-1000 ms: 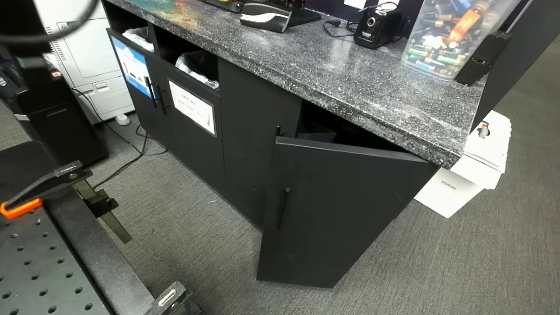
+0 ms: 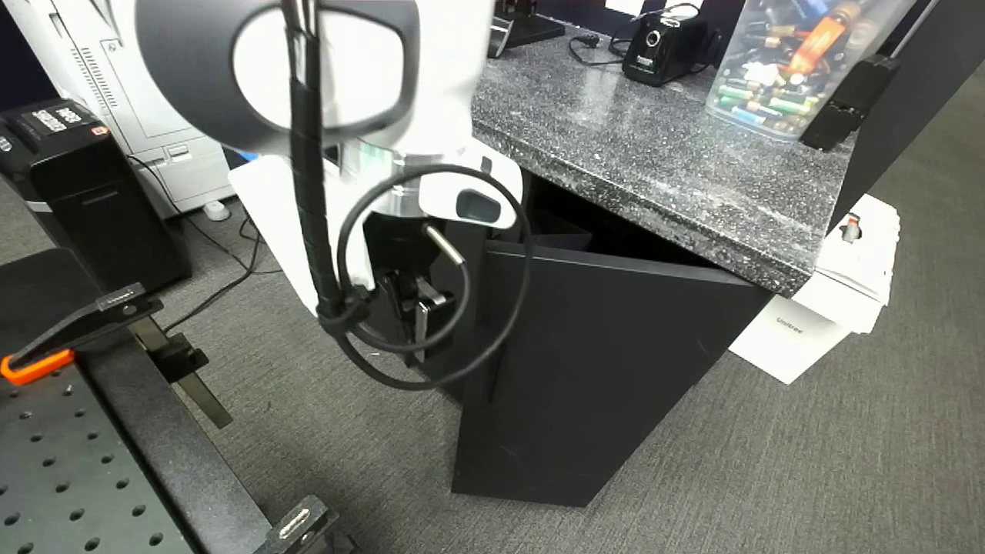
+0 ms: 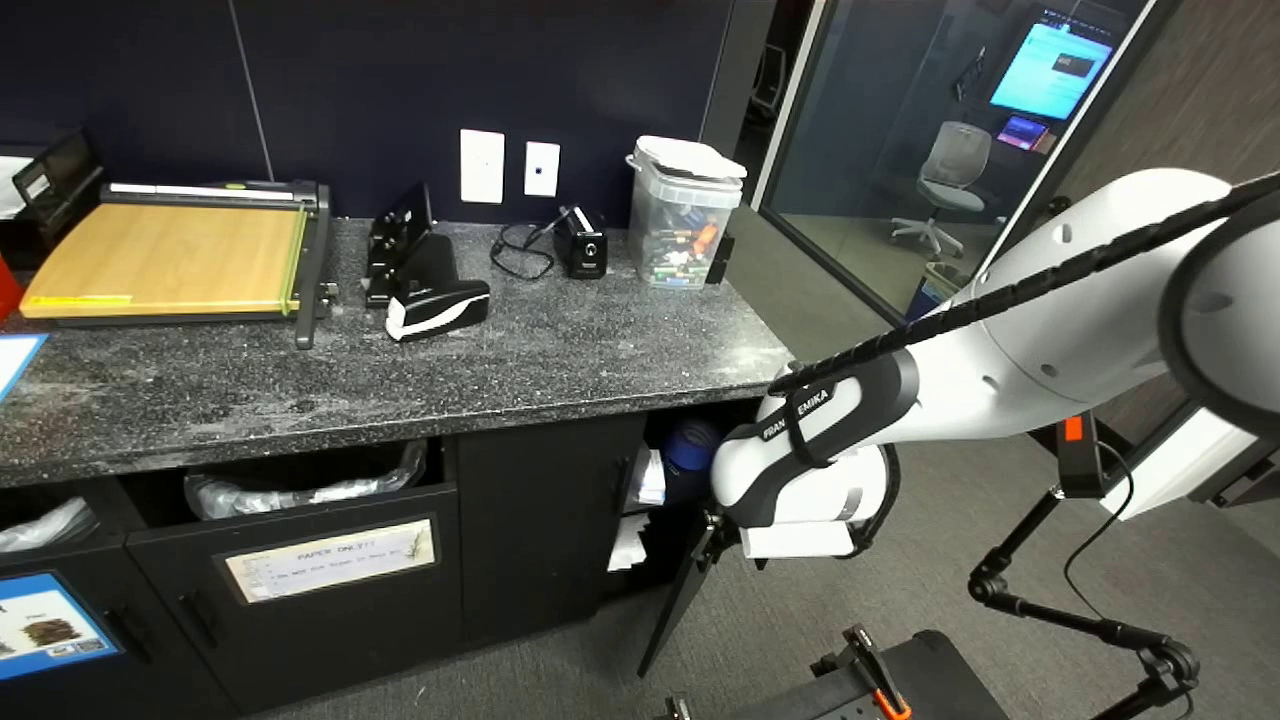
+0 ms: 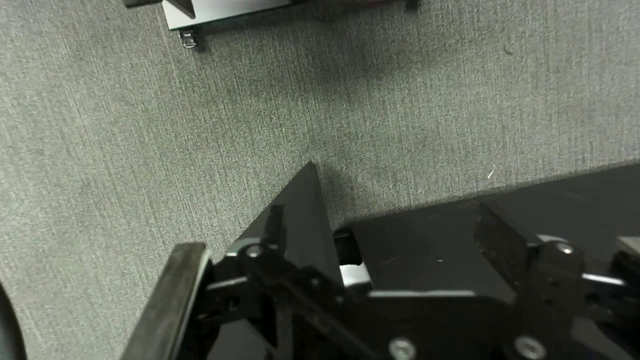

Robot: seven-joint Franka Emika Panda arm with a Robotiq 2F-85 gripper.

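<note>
A dark cabinet door (image 2: 591, 369) stands ajar under the right end of the grey counter. In exterior view 2 the same door (image 3: 681, 594) juts out from the cabinet. My gripper points down near the door's free edge, its fingers spread wide apart. Between and below them, the wrist view has the door's dark wedge (image 4: 303, 222) toward the left finger and the cabinet front (image 4: 414, 246) toward the right. Whether a finger touches the door cannot be told. The arm and its looped cable cover the door handle in exterior view 1.
The speckled counter (image 2: 646, 175) overhangs the door. On it stand a clear battery tub (image 3: 684, 228), a black sharpener (image 3: 584, 246) and a stapler (image 3: 438, 308). A perforated table (image 2: 74, 462) with clamps is at the lower left. Carpet (image 4: 180, 138) between table and cabinet is open.
My arm has swung in from the upper left to the door's free edge, now covering the handle and the neighbouring cabinet fronts. The door stands at about the same angle.
</note>
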